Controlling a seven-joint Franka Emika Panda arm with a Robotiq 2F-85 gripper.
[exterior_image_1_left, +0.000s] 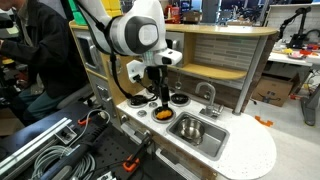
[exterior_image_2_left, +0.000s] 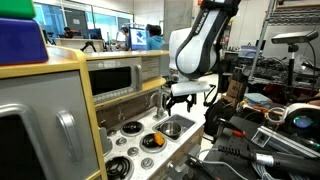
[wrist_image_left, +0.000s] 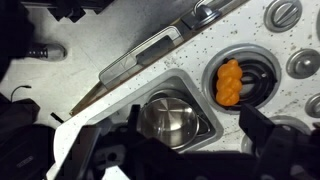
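An orange toy item (wrist_image_left: 229, 84) with a lumpy shape rests on a dark round burner of the toy stove; it appears as a small orange patch (exterior_image_1_left: 163, 114) in exterior view 1. In the sink beside it stands a shiny metal pot (wrist_image_left: 168, 122), upright with its mouth up. My gripper hovers over the counter, its two dark fingers wide apart at the bottom of the wrist view. Nothing is held between them. The pot (exterior_image_2_left: 171, 130) and orange item (exterior_image_2_left: 160, 139) lie below the gripper in exterior view 2.
A faucet (exterior_image_1_left: 207, 97) rises behind the sink. Several burners and knobs surround the orange item. A shelf (exterior_image_1_left: 215, 72) and a microwave (exterior_image_2_left: 117, 79) stand along the back. The white counter (exterior_image_1_left: 245, 152) right of the sink is clear.
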